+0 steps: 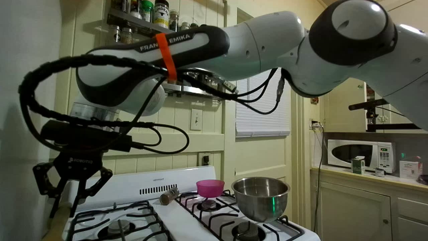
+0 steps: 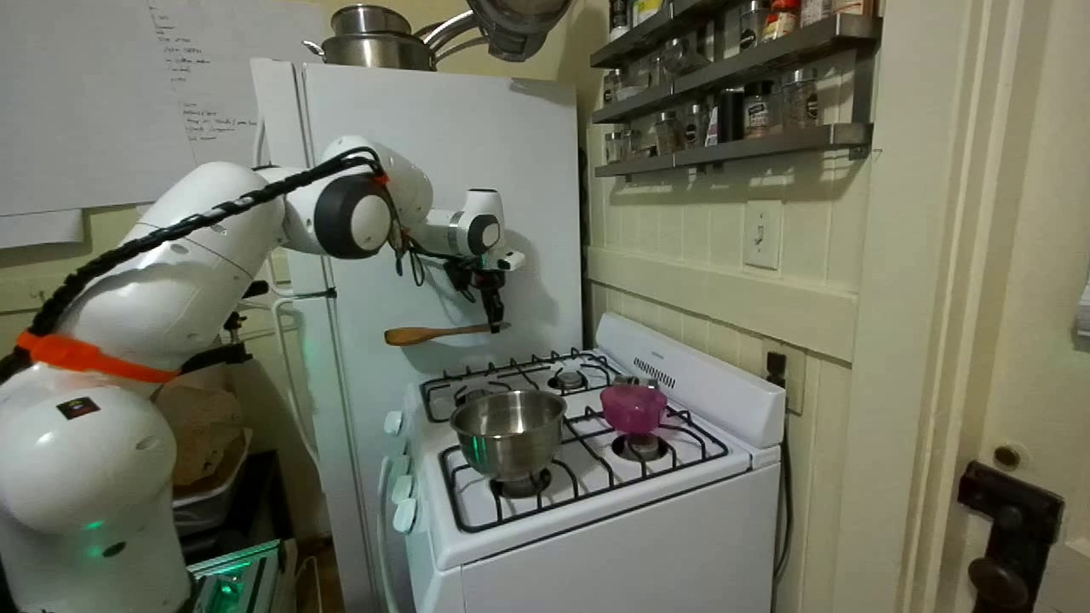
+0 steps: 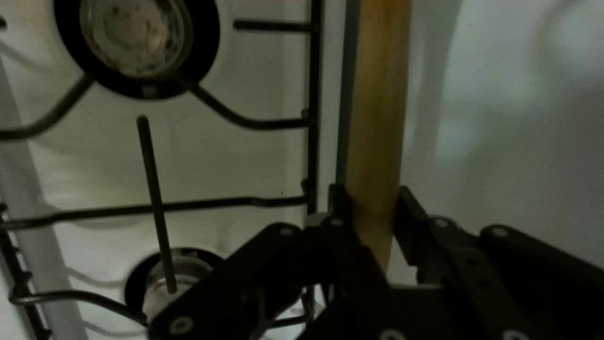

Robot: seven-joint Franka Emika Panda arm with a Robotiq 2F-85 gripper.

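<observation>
A wooden spatula (image 2: pixel 416 335) hangs level above the stove's left side, close to the fridge, its broad end toward the room. My gripper (image 1: pixel 63 213) is shut on the handle, near the end away from the broad part. In the wrist view the handle (image 3: pixel 378 102) runs up the picture from between the two fingers, and the broad end lies outside that view. Below and to the left of it are the stove's black grates (image 3: pixel 313 141).
A steel bowl (image 2: pixel 507 434) stands on the front right burner and a pink bowl (image 2: pixel 633 409) on the back right one. A small jar (image 1: pixel 169 196) lies on its side between the grates. The fridge (image 2: pixel 450 153) rises close beside the gripper; spice shelves (image 2: pixel 736 77) hang on the wall.
</observation>
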